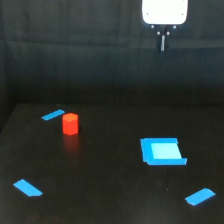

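A small red block [70, 124] stands on the black table at the left, between blue tape strips. To the right, a pale square [165, 151] lies on the table, edged with blue tape [159, 141]. High above the table, at the top right of the view, hangs my gripper [163, 47], pointing down below a white mount [164, 11]. It is far from both the block and the square. Its fingers are dark and too small to show how they stand, and I see no object at their tips.
Blue tape strips lie at the back left [53, 115], front left [28, 188] and front right [200, 197]. Between block and square the table [105, 165] is bare. A dark curtain [80, 60] hangs behind.
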